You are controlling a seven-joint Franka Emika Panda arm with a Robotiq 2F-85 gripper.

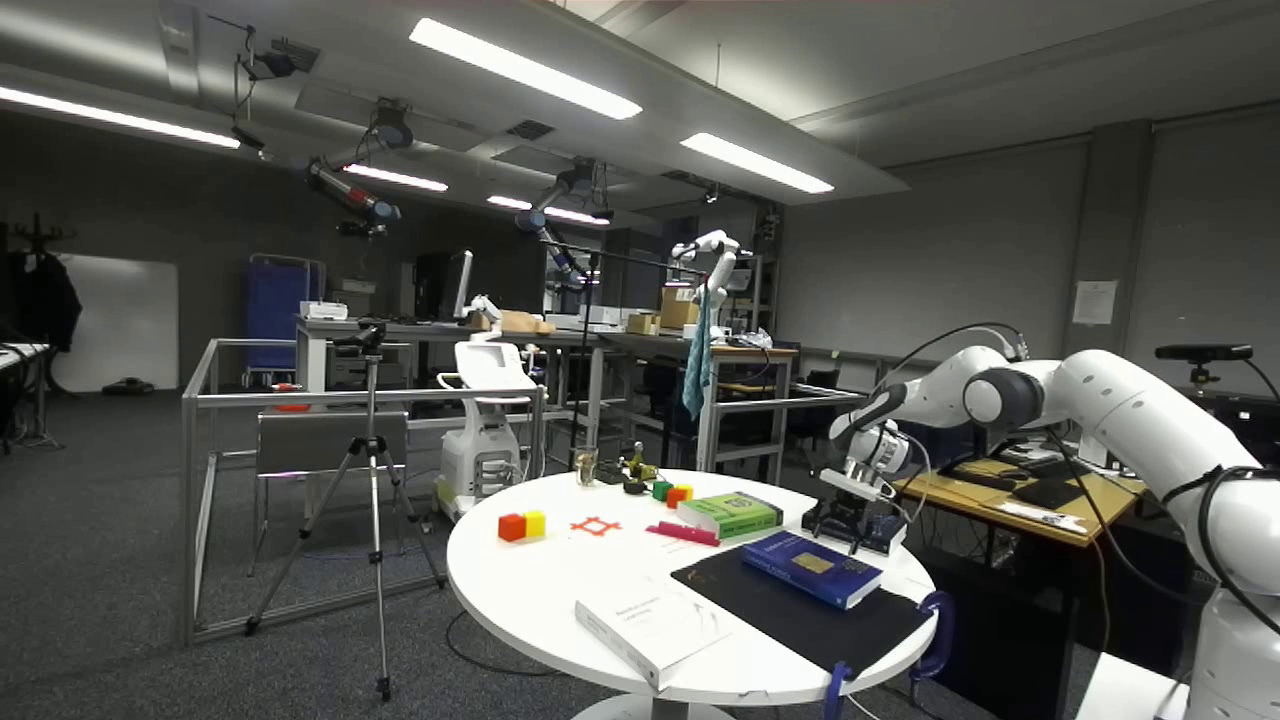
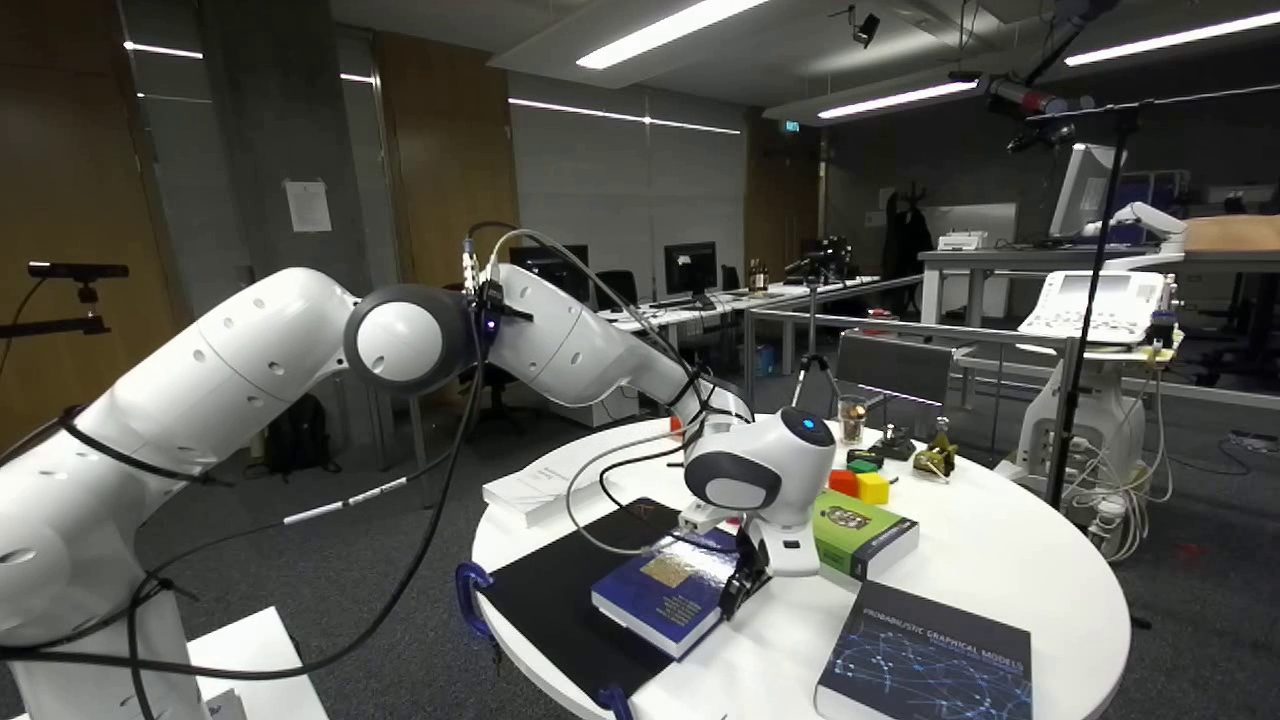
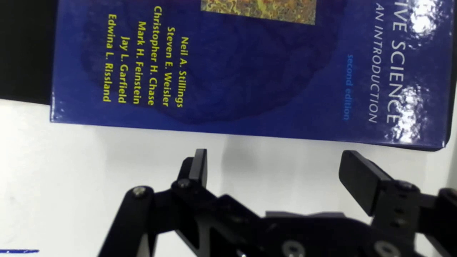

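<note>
A thick blue book (image 3: 265,81) lies flat, partly on a black mat (image 3: 25,51), its cover carrying yellow author names. My gripper is open just off the book's long edge, with bare white table showing between its spread black fingers. In exterior view 2 the same blue book (image 2: 672,588) has the gripper (image 2: 738,600) beside its right side, low over the table. Exterior view 1 has the gripper (image 1: 853,546) behind the blue book (image 1: 812,569). Whether the fingertips touch the table I cannot tell.
The dark Probabilistic Graphical Models book (image 2: 930,660) and a green book (image 2: 858,530) lie close to the gripper. A white book (image 1: 651,630) sits at the table's near edge. Coloured blocks (image 1: 521,526) stand farther off. Blue clamps (image 1: 942,634) grip the rim.
</note>
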